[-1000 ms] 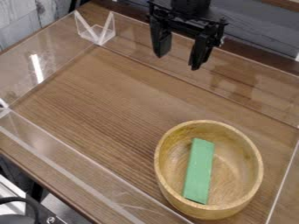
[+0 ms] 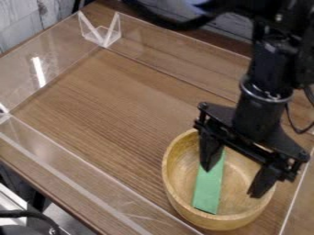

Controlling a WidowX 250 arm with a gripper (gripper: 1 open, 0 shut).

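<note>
My gripper (image 2: 236, 154), a black body, hangs low over a tan oval bowl (image 2: 186, 197) at the lower right, its open fingers spread at the bowl's top. A green bar (image 2: 207, 194) lies inside the bowl, its upper part beside or under the left finger. Nothing shows held between the fingers.
A wooden floor (image 2: 98, 110) fills the scene, clear at middle left. A clear, angular object (image 2: 101, 27) stands at the back left. Transparent edges run along the left, and dark cables lie at the bottom left corner.
My gripper has come forward and down from the back of the scene to the bowl, growing much larger in view. The bowl and green bar look unmoved.
</note>
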